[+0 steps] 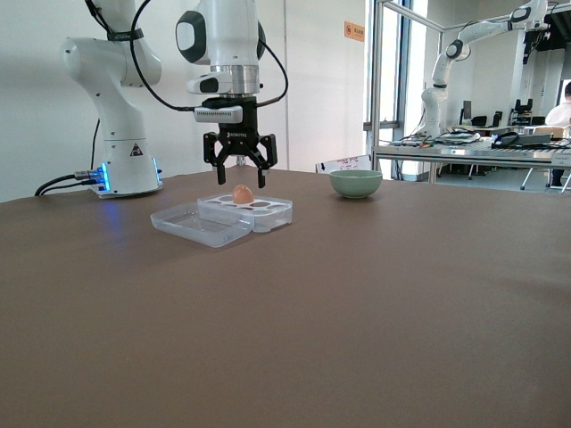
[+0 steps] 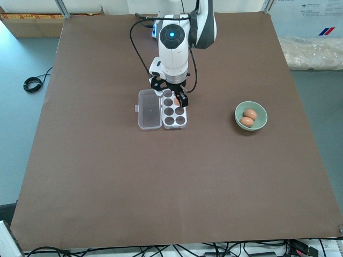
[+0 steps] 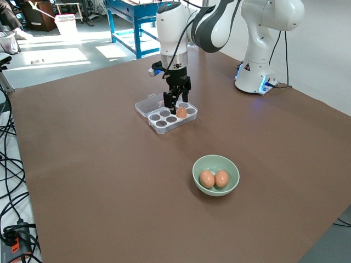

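Observation:
My black gripper (image 1: 240,174) hangs just above the clear plastic egg box (image 1: 268,214), open, with its fingers apart and nothing seen between them. The box lies open, its lid (image 2: 149,110) to one side of the holed tray. One brown egg (image 1: 244,194) sits in the tray below the gripper; in the camera left view the gripper partly hides it. A pale green bowl (image 3: 215,188) holds two brown eggs (image 3: 207,178), to the right of the box in the camera left view.
The brown table (image 2: 161,187) is clear apart from box, bowl and arm base (image 1: 127,178). Cables (image 3: 11,181) run along one outer edge. A second arm (image 1: 437,98) stands on a separate bench in the background.

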